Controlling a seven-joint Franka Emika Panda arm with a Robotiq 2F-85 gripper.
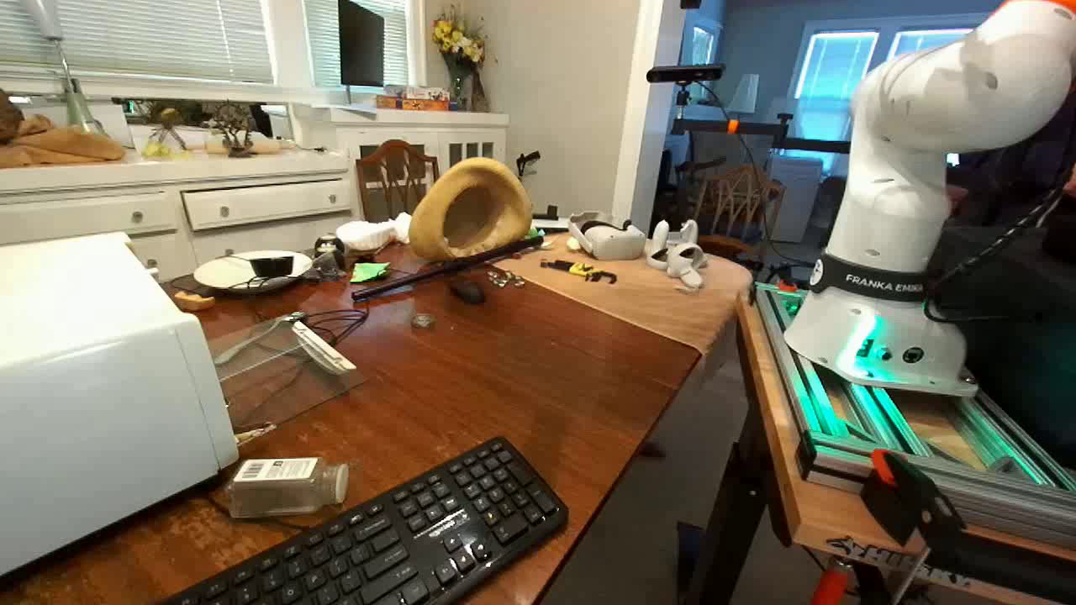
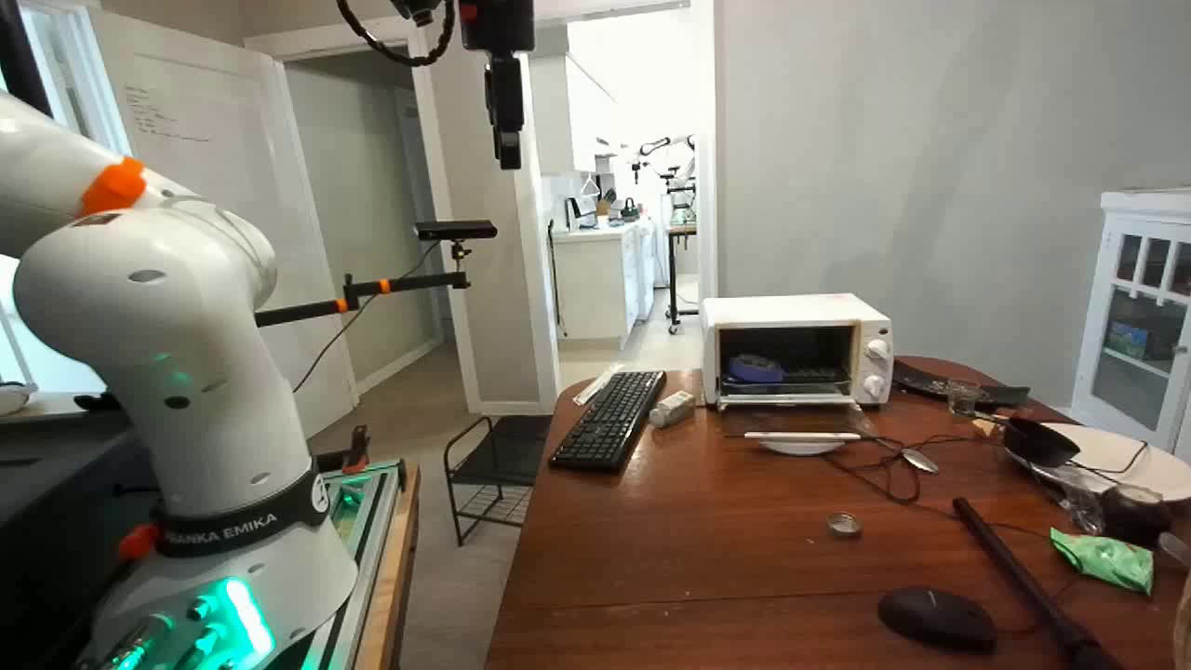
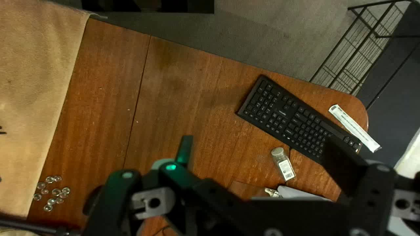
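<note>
In the wrist view my gripper is open, its two fingers set wide apart and nothing held between them. From the side, exterior view 2 shows the gripper [image 2: 509,151] pointing down, high above the table's level. A black keyboard [image 1: 403,534] lies along the table edge. Beside it a clear jar [image 3: 282,163] with a white label rests on its side. The white toaster oven [image 2: 795,318] has its glass door [image 1: 282,368] lowered, and a blue item [image 2: 755,368] sits inside.
A dark rod [image 2: 1022,586], a computer mouse [image 2: 935,618] and a green packet [image 2: 1102,560] lie on the table. Farther off are a plate [image 1: 227,272], a straw hat [image 1: 429,217] and a white headset [image 1: 608,240]. Bare wood [image 3: 177,94] spans the table's middle.
</note>
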